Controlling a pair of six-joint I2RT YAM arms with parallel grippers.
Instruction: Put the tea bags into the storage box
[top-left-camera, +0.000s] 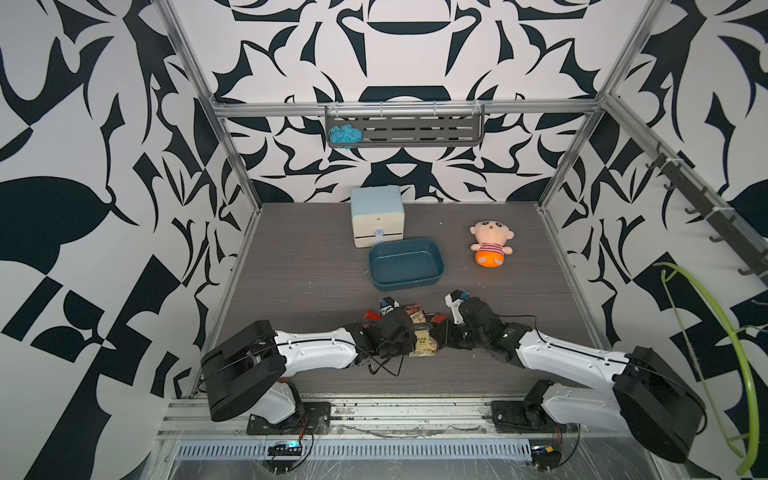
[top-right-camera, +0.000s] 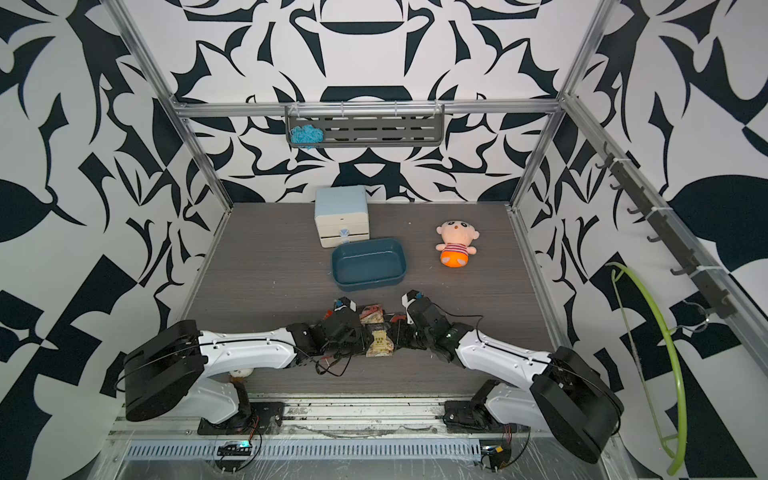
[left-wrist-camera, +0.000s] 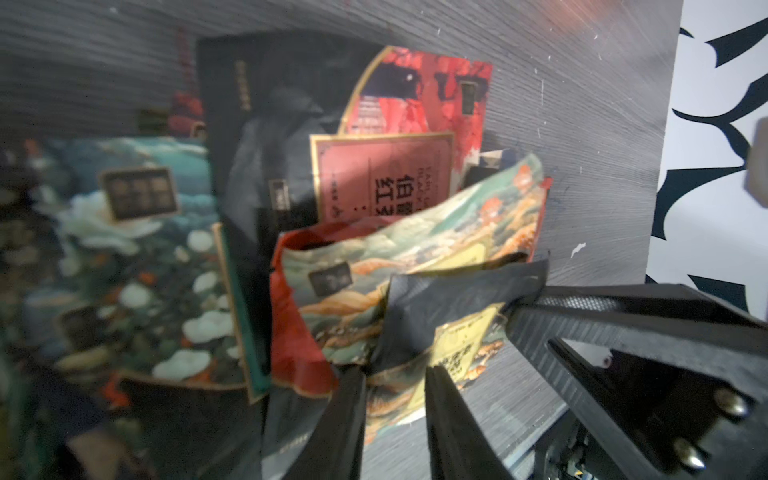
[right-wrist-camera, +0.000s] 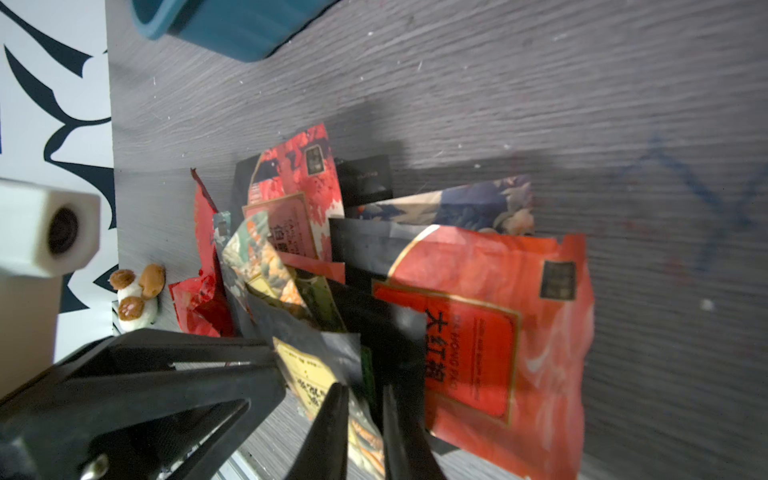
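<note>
A loose pile of tea bags (top-left-camera: 424, 342) lies between my two grippers on the table. In the left wrist view, bent bags, including a yellow-labelled bag (left-wrist-camera: 460, 344), stand up at my left gripper, which is shut on tea bags at the pile's edge. How many it holds is hidden. At the pile's other side, my right gripper is part open, its fingers slightly apart over the bags. A red-orange tea bag (right-wrist-camera: 472, 368) and a red-topped bag (right-wrist-camera: 300, 184) show in the right wrist view. The teal storage box (top-left-camera: 405, 281) stands empty behind the pile.
A small drawer cabinet (top-left-camera: 377, 216) sits behind the box. At the back right lies a plush doll (top-left-camera: 490, 244). A brown-and-white toy (right-wrist-camera: 137, 300) is near the left arm. Both the left and right table sides are mostly clear.
</note>
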